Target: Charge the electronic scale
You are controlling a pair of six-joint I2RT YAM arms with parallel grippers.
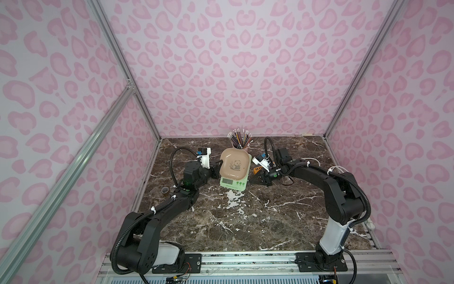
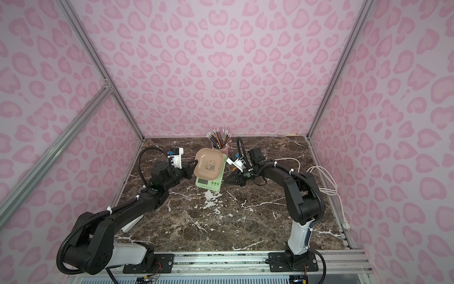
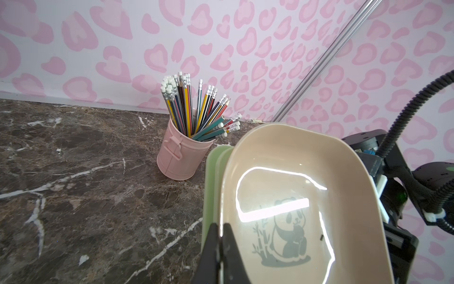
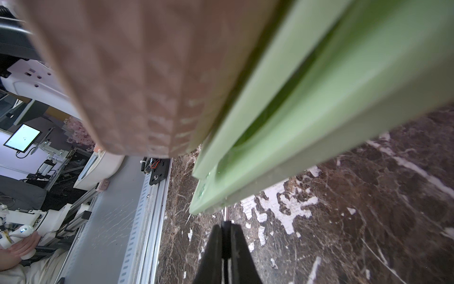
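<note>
A green electronic scale [image 1: 233, 183], its display and buttons facing the front, stands mid-table with a tan panda-print bowl [image 1: 235, 165] on top. At the bowl's left rim my left gripper [image 1: 220, 163] is shut; in the left wrist view its fingers [image 3: 212, 250] lie right over the rim, and I cannot tell whether the rim is between them. My right gripper is shut low at the scale's right side, close to its edge. A thin pale sliver shows just beyond its fingertips; whether it is something held is unclear. No charging port is visible.
A pink bucket [image 3: 182, 152] of pencils stands right behind the scale. An orange object [image 1: 257, 169] lies partly hidden by the right gripper. White cable [image 2: 331, 184] runs along the right side. A small round cup [image 1: 165, 189] is at the left; the front of the table is clear.
</note>
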